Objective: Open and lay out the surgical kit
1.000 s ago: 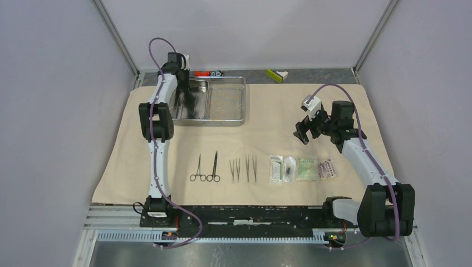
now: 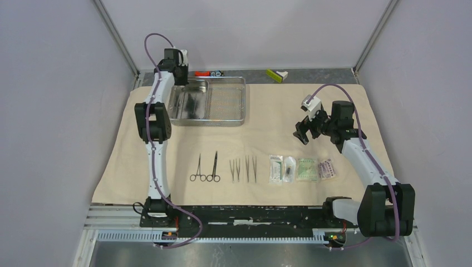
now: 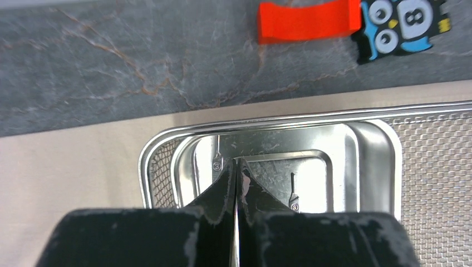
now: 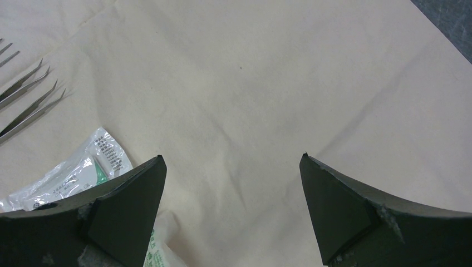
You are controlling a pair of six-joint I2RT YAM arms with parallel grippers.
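Observation:
At the back left, the steel tray with mesh section (image 2: 225, 100) contains an inner tray (image 3: 350, 167). Over it, my left gripper is shut; whatever is between its fingers is mostly hidden. Thin instruments (image 3: 294, 197) lie inside. On the cloth's front half are two scissor-like tools (image 2: 213, 177), several tweezers (image 2: 247, 169) and several sealed packets (image 2: 306, 169). My right gripper is open above the cloth at right, empty.
Red object (image 3: 306, 22), cartoon block (image 3: 401, 28) and yellow-green object (image 2: 274, 75) sit on the grey strip behind the cloth. The cloth's centre and right-back area are clear.
My left arm and gripper have moved slightly up and left in the top view, toward the back. The right arm and laid-out items are unchanged.

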